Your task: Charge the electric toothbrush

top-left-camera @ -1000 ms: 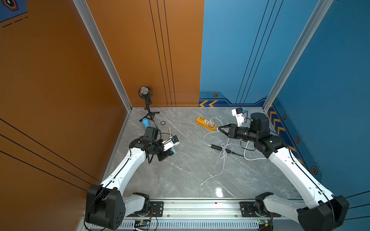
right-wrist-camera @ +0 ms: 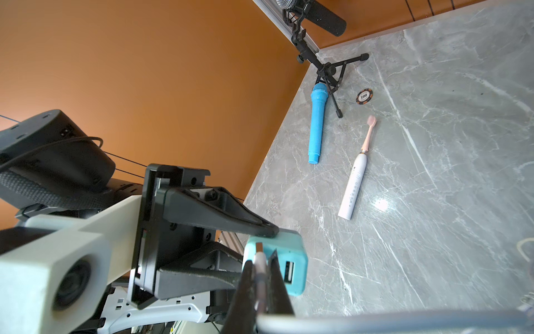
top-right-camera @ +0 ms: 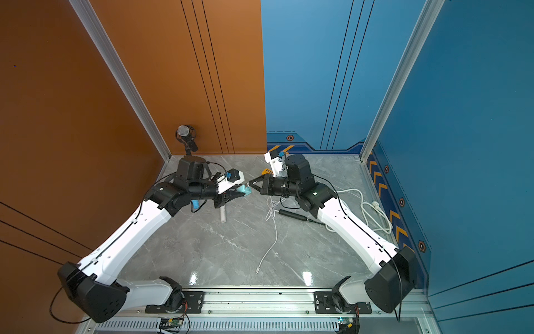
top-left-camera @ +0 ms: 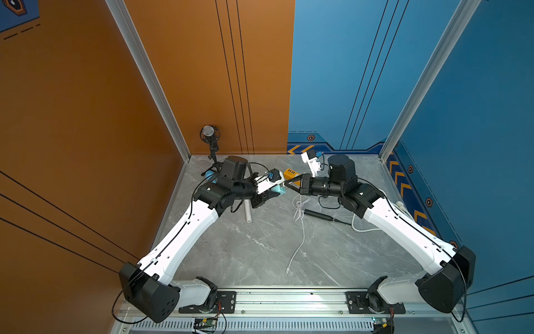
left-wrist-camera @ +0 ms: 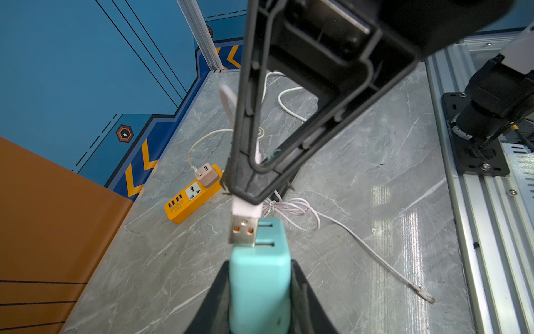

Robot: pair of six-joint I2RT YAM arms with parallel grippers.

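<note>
A teal charger block (left-wrist-camera: 260, 289) with USB slots is held in my left gripper (top-left-camera: 272, 188), shut on it, above the middle of the table. Facing it, my right gripper (top-left-camera: 286, 182) is shut on a white cable's USB plug (left-wrist-camera: 243, 225), whose metal end is right at the block's slotted face; whether it is inserted cannot be told. The electric toothbrush (right-wrist-camera: 353, 183), white with a pink head, lies on the table in the right wrist view.
An orange power strip (left-wrist-camera: 192, 197) with a plug lies at the back. A blue microphone (right-wrist-camera: 316, 125), mic stand (right-wrist-camera: 328, 72) and chip (right-wrist-camera: 364, 96) are at the left. A black cylinder (top-right-camera: 292, 214) and white cables lie right of centre.
My left gripper has risen and moved toward the centre with the teal block. My right gripper has moved left to meet it, drawing the white cable along.
</note>
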